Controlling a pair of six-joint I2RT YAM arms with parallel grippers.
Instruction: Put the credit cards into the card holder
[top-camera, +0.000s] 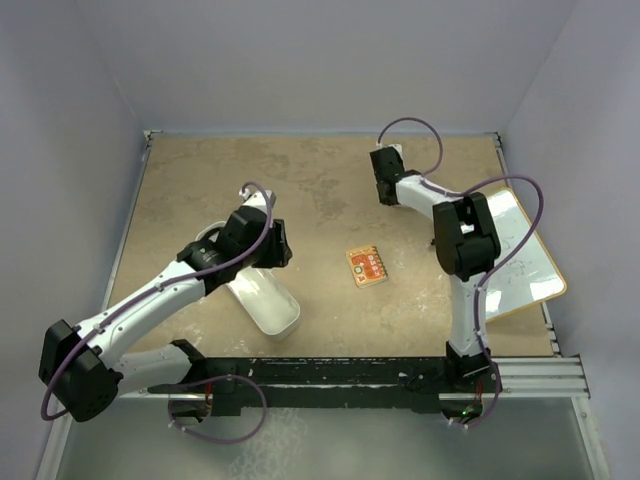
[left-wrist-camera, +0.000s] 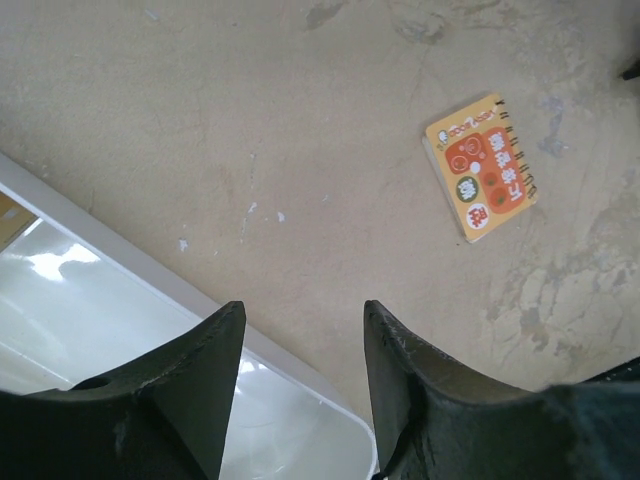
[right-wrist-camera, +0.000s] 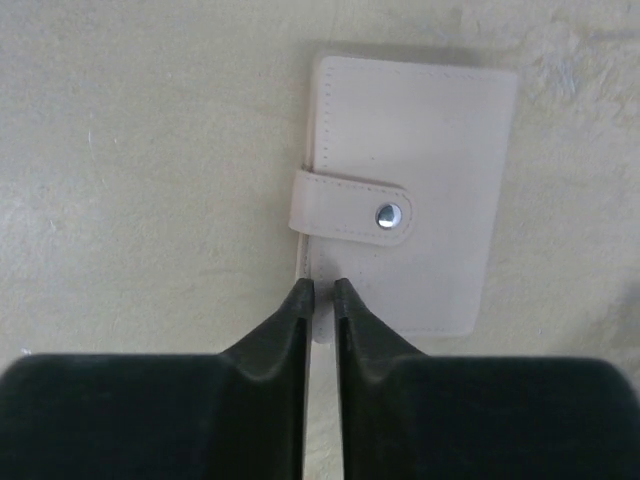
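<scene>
A pale pink card holder (right-wrist-camera: 420, 140) with a snap strap lies on the table. My right gripper is low over its lower left edge, fingertips close together on or just above the cover; whether it grips the edge is unclear. In the top view it is at the back right (top-camera: 385, 195). My left gripper is open above the white tray (left-wrist-camera: 90, 310), nothing between its fingers. No loose cards can be made out.
An orange spiral notepad (top-camera: 366, 265) lies mid-table. A white board (top-camera: 525, 275) lies along the right side. The back left of the table (top-camera: 200, 170) is bare.
</scene>
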